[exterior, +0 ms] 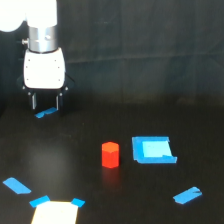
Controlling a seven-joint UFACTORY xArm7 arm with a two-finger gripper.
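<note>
At the upper left, my white arm reaches down with its dark gripper (46, 101) low over the black table. Its two fingers stand apart, and nothing shows between them. Well away from the gripper, a red block (110, 155) sits right of and nearer the camera than it. Right of the block lies a light blue square (156, 149) bordered with blue tape (137, 151). The block is outside that border, with a gap of bare table between them.
A pale square (55, 213) is cut off by the bottom edge, with blue tape (40, 201) at its corners. Loose tape strips (16, 186) lie at the lower left and lower right (187, 195). A dark curtain (140, 50) hangs behind. Bare table surrounds the block.
</note>
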